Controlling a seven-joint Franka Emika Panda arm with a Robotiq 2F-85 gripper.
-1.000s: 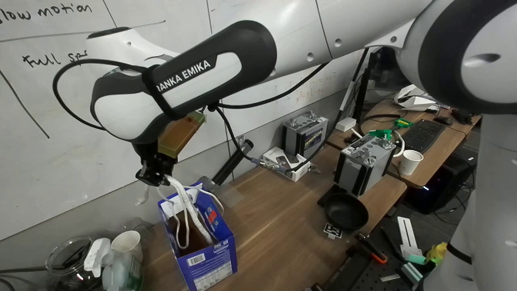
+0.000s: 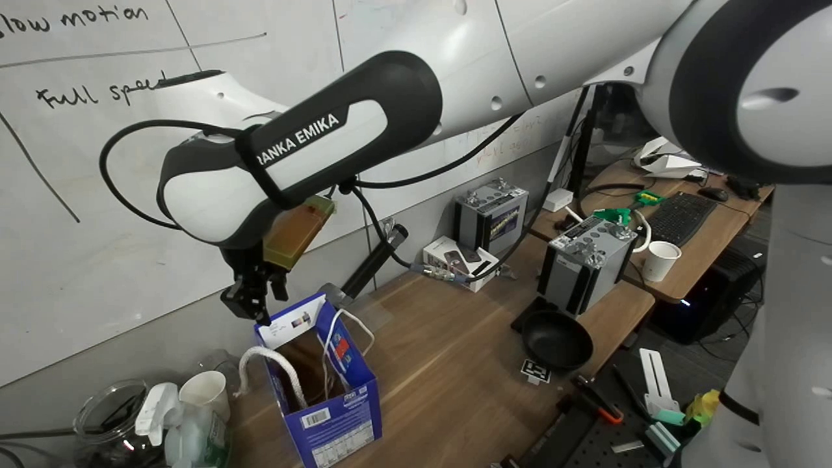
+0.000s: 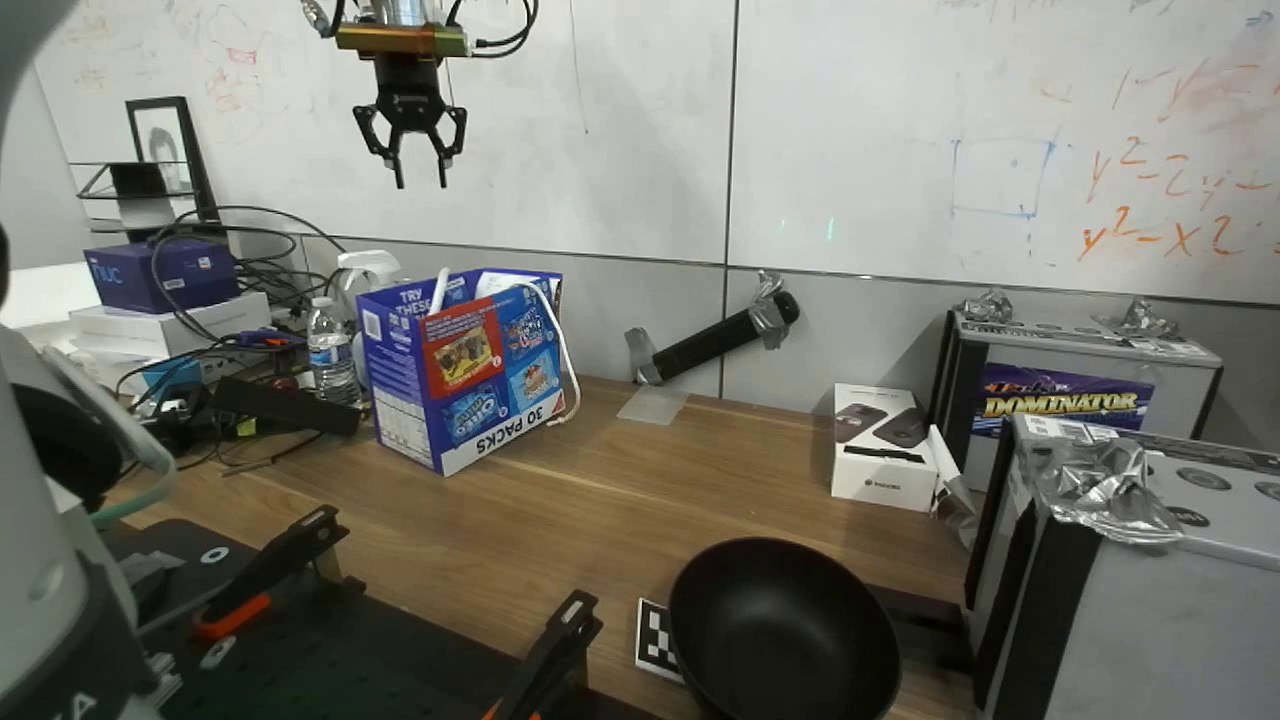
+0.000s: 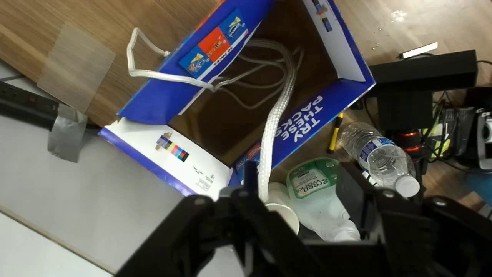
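Observation:
A blue cardboard snack box stands open-topped on the table. White rope lies partly inside it; one thick length hangs over the box's side and a thinner loop drapes over the opposite wall. My gripper hangs above the box with its fingers apart and nothing between them in the second exterior view. In the wrist view the rope's thick end passes close by a dark finger, with the rope lower down than the gripper. From the first exterior view, the gripper is over the box's back edge, clear of the rope.
Beside the box are a spray bottle, a paper cup, a water bottle and a glass jar. A black pan sits near the front. The table's middle is bare.
The rope, earlier hanging from my gripper, has been let go and has dropped onto the box, draping over its sides. My gripper has opened and shifted slightly lower and to the right.

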